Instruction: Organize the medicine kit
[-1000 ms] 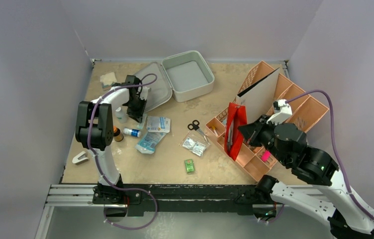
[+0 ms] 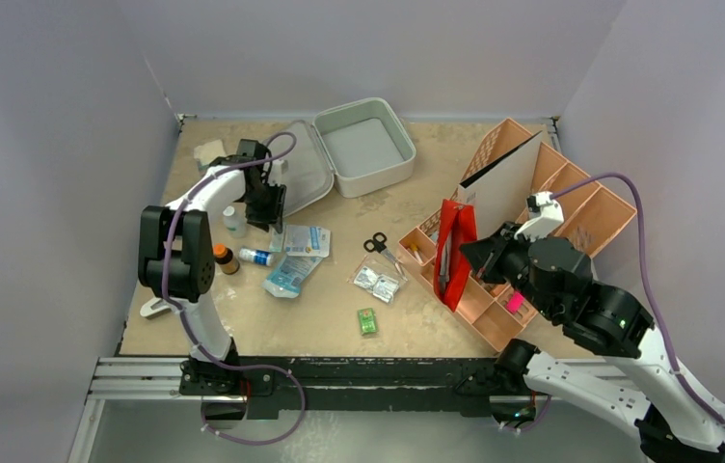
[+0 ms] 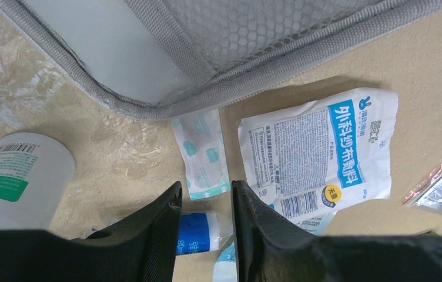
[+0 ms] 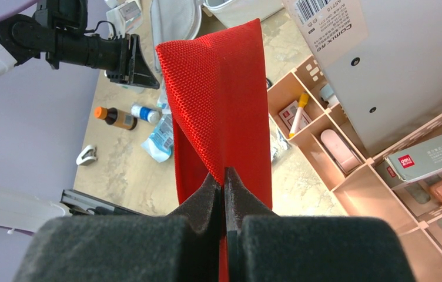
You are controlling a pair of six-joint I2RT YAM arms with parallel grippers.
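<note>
My left gripper is part open above small packets beside the kit's grey lid [image 2: 301, 164], nothing seen between its fingers; a narrow clear packet [image 3: 201, 155] and a white-blue packet [image 3: 318, 153] lie below it. The grey medicine kit [image 2: 363, 145] stands open and empty at the back. A white bottle [image 3: 16, 176], brown bottle [image 2: 226, 260], blue-labelled bottle [image 2: 256, 258] and blue pouch [image 2: 286, 280] lie nearby. My right gripper is shut on a red cloth pouch [image 4: 242, 117] above the organizer.
A peach compartment organizer [image 2: 580, 203] with a grey board [image 4: 383, 70] fills the right side. Scissors [image 2: 378, 246], a packet [image 2: 375, 283] and a green box [image 2: 367, 322] lie in the middle. A white stapler-like object lies on the table at the front left.
My left gripper has moved slightly up and back from low over the narrow packet. The right arm and red pouch stay still.
</note>
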